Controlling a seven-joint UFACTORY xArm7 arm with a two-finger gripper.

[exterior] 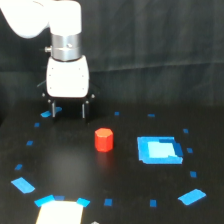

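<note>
A red block (103, 140), six-sided in outline, sits on the dark table near the middle of the camera view. To its right lies a bright blue square frame (142, 150) around a whitish centre (161, 150). My gripper (69, 108) hangs behind and to the left of the red block, clear of it. Its fingers (87, 106) stand wide apart and nothing shows between them, so it is open.
Small blue marks dot the black table, with larger blue strips (22, 185) near the front corners. A pale object (60, 212) pokes in at the bottom left edge. Bare surface surrounds the red block.
</note>
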